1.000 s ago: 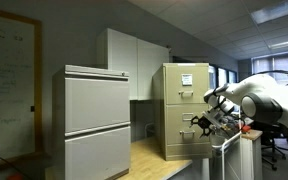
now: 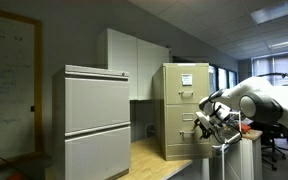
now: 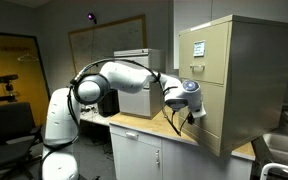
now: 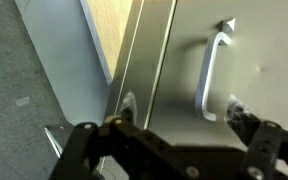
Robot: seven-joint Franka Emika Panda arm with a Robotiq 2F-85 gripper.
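Observation:
A beige filing cabinet (image 2: 187,148) with several drawers stands on the wooden counter. In the wrist view, a silver drawer handle (image 4: 206,75) runs lengthwise on the beige drawer front (image 4: 174,85). My gripper is open in front of it, one finger to either side of the handle's lower end. Whether the fingers touch the handle or the drawer front, I cannot tell. From outside, the gripper (image 2: 204,128) is close to the right part of the cabinet's lower drawers. In exterior view 2 the gripper (image 3: 187,116) is at the drawer side, with the arm partly covering it.
A light grey cabinet (image 2: 96,115) stands farther left, with bare wooden counter (image 2: 149,160) between the two. White wall cupboards (image 2: 134,62) hang behind. Beyond the counter edge, the wrist view shows grey floor (image 4: 24,95).
The gripper has shifted a little to the right and downward along the beige cabinet's front. The drawers look unmoved.

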